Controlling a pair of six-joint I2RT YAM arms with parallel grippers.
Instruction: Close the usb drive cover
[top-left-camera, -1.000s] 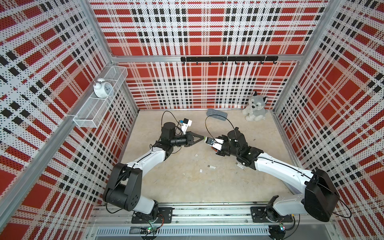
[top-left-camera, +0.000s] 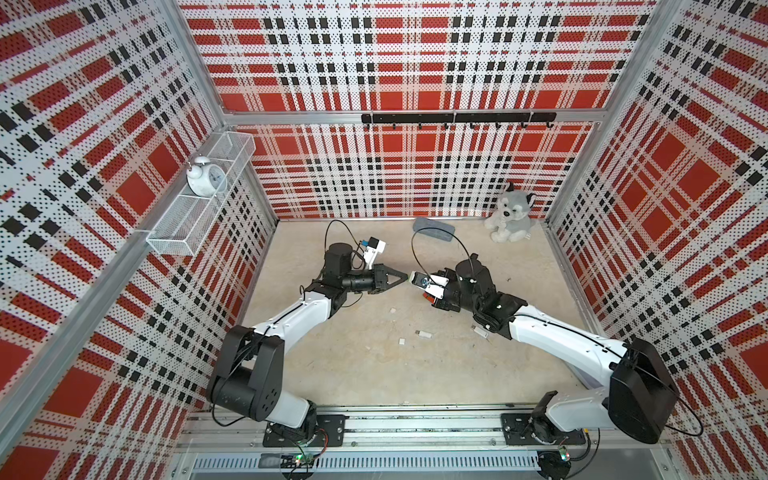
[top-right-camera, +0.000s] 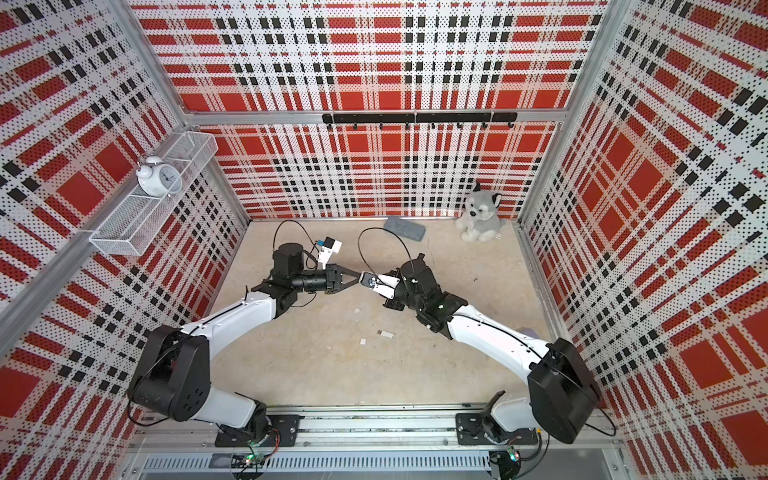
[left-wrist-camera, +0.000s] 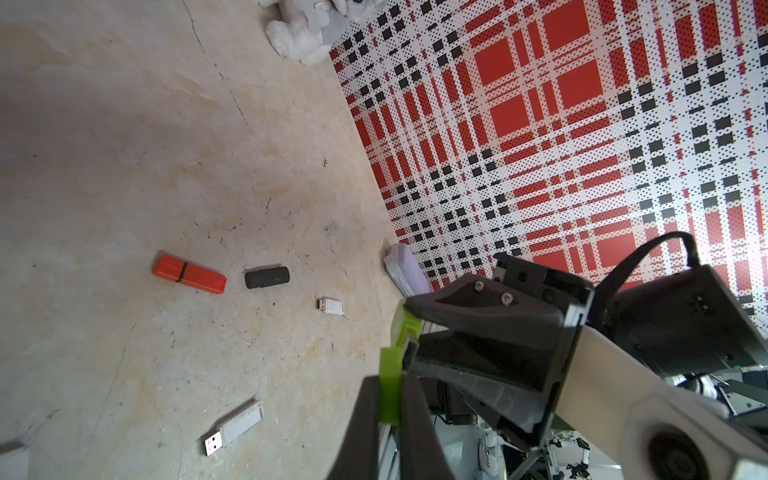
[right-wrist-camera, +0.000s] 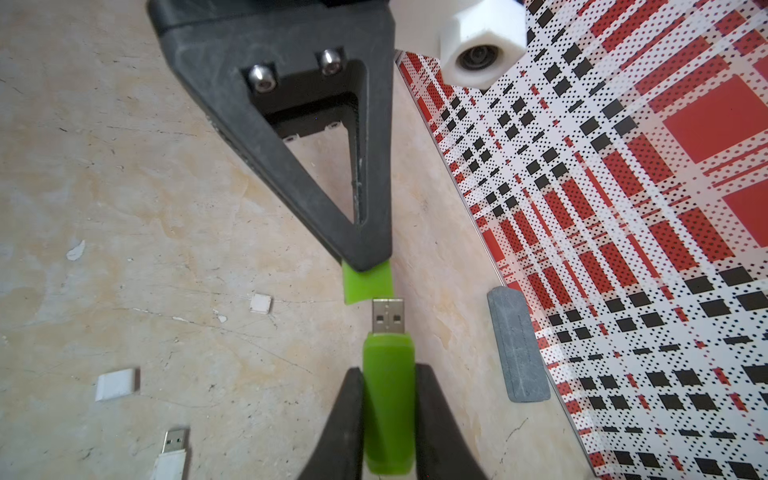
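In the right wrist view, a lime-green USB drive (right-wrist-camera: 389, 376) points its bare metal connector (right-wrist-camera: 388, 313) at a matching green cover (right-wrist-camera: 364, 286). My right gripper is shut on the drive's body. The cover sits at the tip of my left gripper, which is shut on it; the left wrist view shows this green cover (left-wrist-camera: 391, 376) between the fingers. Cover and connector are very close, the cover slightly to the left in the right wrist view; whether they touch I cannot tell. Both grippers are raised over the middle of the table, tip to tip.
Below lie a red drive (left-wrist-camera: 190, 273), a black drive (left-wrist-camera: 267, 277), white drives (left-wrist-camera: 240, 424) and small white caps (right-wrist-camera: 117, 384). A grey eraser (right-wrist-camera: 520, 344) rests by the back wall, a plush dog (top-left-camera: 510, 214) in the back right corner. The front table is mostly clear.
My left gripper has shifted very slightly to the right, towards the right gripper. The green spot between their tips still shows in the top left view. Little else differs.
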